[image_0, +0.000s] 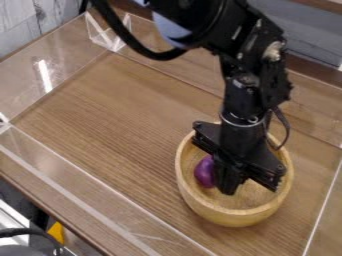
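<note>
A wooden bowl (231, 210) sits on the wooden table at the lower right, with a purple object (205, 172) in its left part. My black gripper (243, 172) is down over the bowl, just right of the purple object, which it partly hides. The gripper looks shut; whether anything is between its fingers is hard to see.
The table (107, 130) is clear to the left of the bowl. A small clear plastic item (110, 32) stands at the back left. Cables and a yellow item lie off the near left edge.
</note>
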